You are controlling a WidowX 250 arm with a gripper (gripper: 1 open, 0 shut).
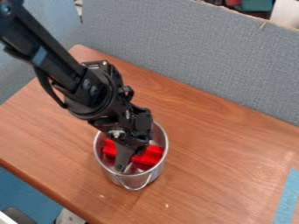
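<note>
A metal pot or small bucket (156, 175) with a wire handle stands on the wooden table, holding red objects (149, 155) that look like blocks or cylinders. My black gripper (126, 156) reaches down from the upper left into the container, among the red objects. Its fingertips are low inside, partly hidden, and whether anything is between them is hard to make out.
The wooden table (222, 149) is clear to the right and left of the container. Grey padded walls (187, 61) line the back and left. A light blue strip (288, 192) lies at the right edge.
</note>
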